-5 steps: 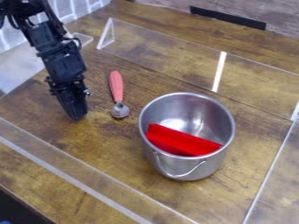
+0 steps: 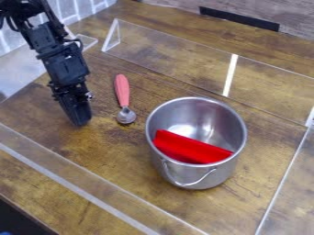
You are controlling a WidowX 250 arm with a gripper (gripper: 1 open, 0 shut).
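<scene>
My black gripper [image 2: 79, 119] hangs low over the wooden table at the left, its fingertips close together near the surface, with nothing visible between them. Just right of it lies a spoon-like utensil [image 2: 121, 92] with a pink-red handle and a metal head toward the front. On the right stands a steel pot [image 2: 221, 117] with a red cylindrical object [image 2: 190, 147] lying inside it.
Clear plastic panels edge the work area at left, back and right. Bare table [image 2: 185, 60] is free behind the pot and in front of my gripper.
</scene>
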